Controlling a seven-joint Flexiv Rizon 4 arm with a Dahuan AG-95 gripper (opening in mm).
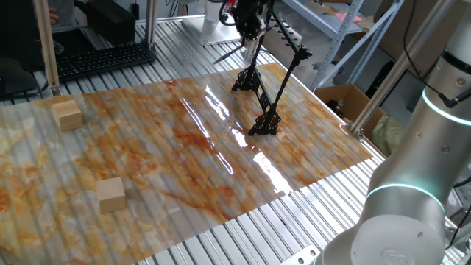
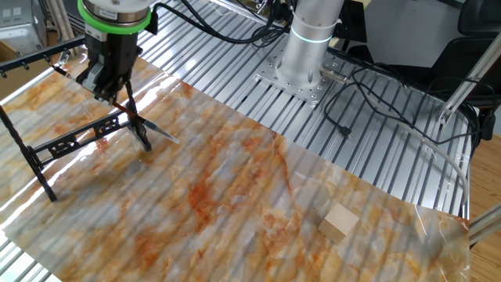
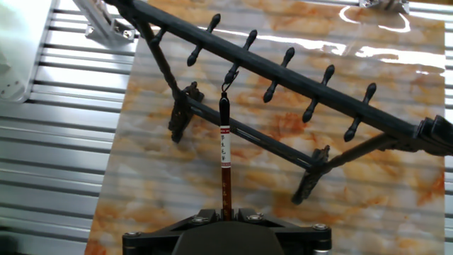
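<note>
A brush (image 3: 225, 152) with a brown handle, a white label and a dark end is held in my gripper, whose fingers are shut on it. The thin cord loop (image 3: 230, 82) at its far end overlaps a peg of the black rack (image 3: 265, 67) in the wrist view; whether it is around the peg I cannot tell. In exterior view 2 the brush's pale pointed tip (image 2: 162, 133) slants down past my gripper (image 2: 109, 95), above the sheet. Exterior view 1 has my gripper (image 1: 252, 35) beside the rack (image 1: 266, 103), partly lost among dark parts.
Two wooden blocks (image 1: 111, 195) lie on the marbled sheet (image 1: 169, 162), well away from the rack. Several pegs line the rack's top bar, and the other pegs look empty. Beyond the sheet are a keyboard (image 1: 103, 60) and a metal shelf (image 1: 346, 37).
</note>
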